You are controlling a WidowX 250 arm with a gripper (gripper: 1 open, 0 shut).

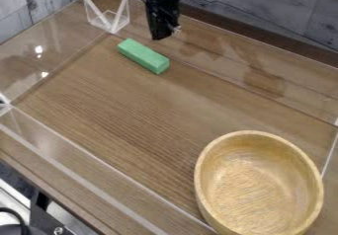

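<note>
My black gripper [164, 27] hangs over the back of the wooden table; whether it is open or shut is unclear at this size. Below it, slightly toward the left, a green rectangular block [142, 55] lies on the tabletop, apart from the gripper. A large pale yellow bowl [259, 156] fills the front right corner.
A clear V-shaped plastic piece [109, 14] stands at the back left, left of the gripper. The middle and back right of the wooden table are bare. A wall runs along the back, and the table's edge shows at lower left.
</note>
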